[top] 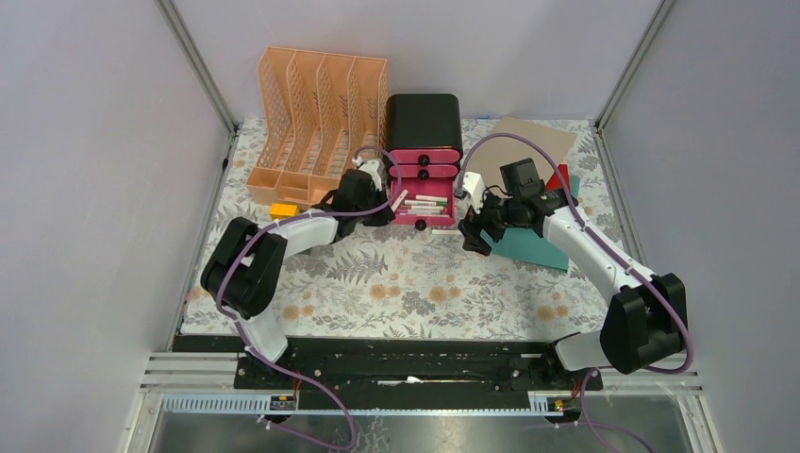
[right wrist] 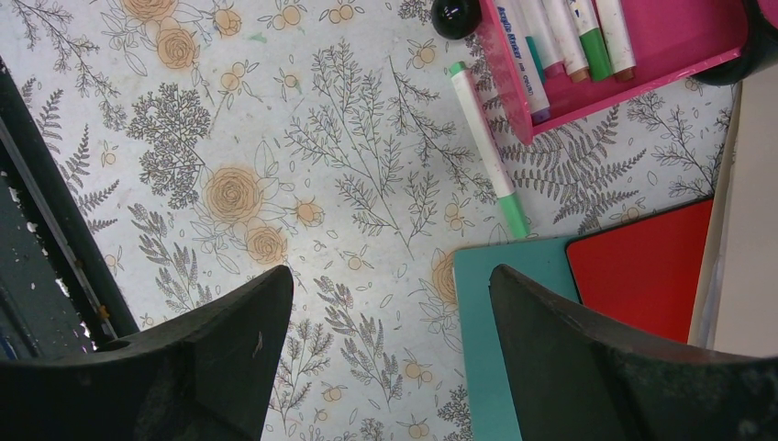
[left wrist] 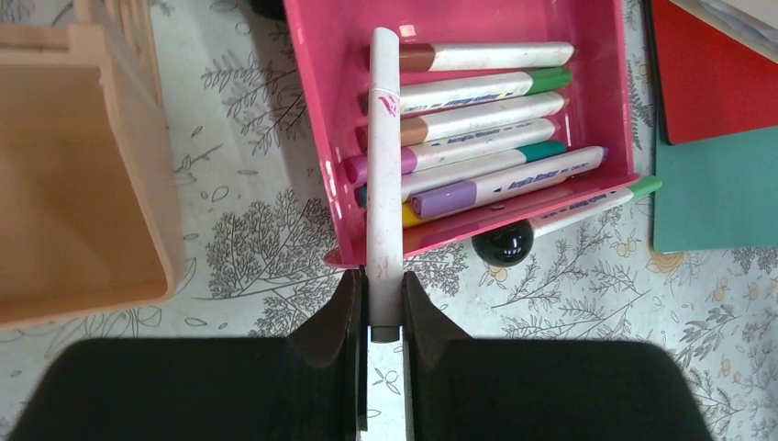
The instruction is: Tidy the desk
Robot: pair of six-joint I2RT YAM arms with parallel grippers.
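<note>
My left gripper is shut on a white marker [left wrist: 385, 184], held over the left side of the pink drawer [left wrist: 616, 92], which holds several markers [left wrist: 500, 55]. The drawer [top: 445, 217] is pulled out at the bottom of the black cabinet [top: 423, 118]. A green-capped marker [right wrist: 482, 138] lies on the desk outside the drawer, beside its knob [right wrist: 454, 14]. My right gripper hangs open over the desk right of the drawer, nothing between its fingers.
A peach organizer [top: 292, 179] stands left of the cabinet, a yellow block [top: 283, 209] before it. Teal [right wrist: 495, 377] and red [right wrist: 642, 266] folders and a beige board [top: 528, 132] lie at right. The desk's front middle is clear.
</note>
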